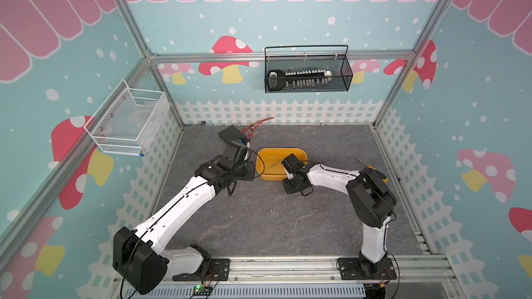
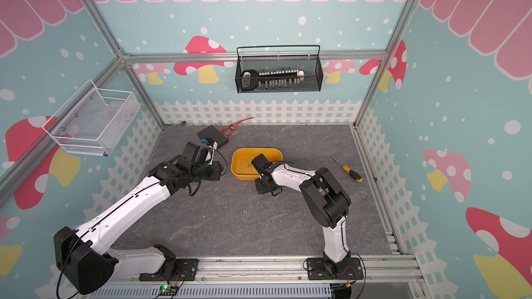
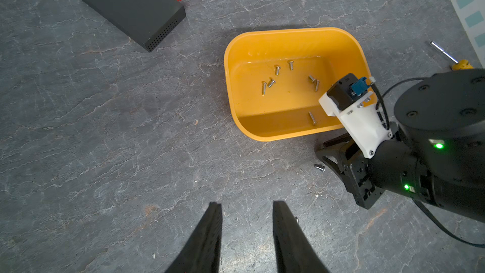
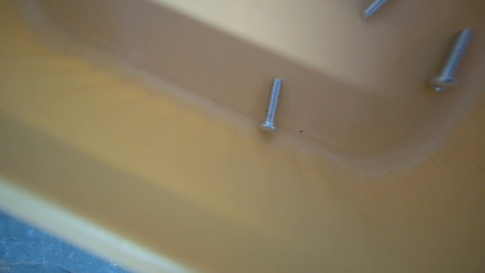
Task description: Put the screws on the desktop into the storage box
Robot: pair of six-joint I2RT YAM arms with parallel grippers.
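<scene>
The orange storage box (image 3: pixel 257 111) holds several silver screws, seen in the left wrist view and close up, slightly blurred, in the right wrist view (image 4: pixel 273 103). A screw (image 3: pixel 319 167) lies on the desktop in front of the box, beside my right gripper, which is low at the box's front edge; its fingertips are hard to make out. A small object (image 2: pixel 245 210), likely another screw, lies nearer the front. My left gripper hangs above the desktop left of the right one, open, with nothing between its fingers.
A black box (image 3: pixel 126 5) with red cables stands behind and left. A screwdriver (image 2: pixel 352 173) lies at the right. Wire baskets hang on the back (image 1: pixel 308 85) and left walls (image 1: pixel 126 146). The front desktop is mostly clear.
</scene>
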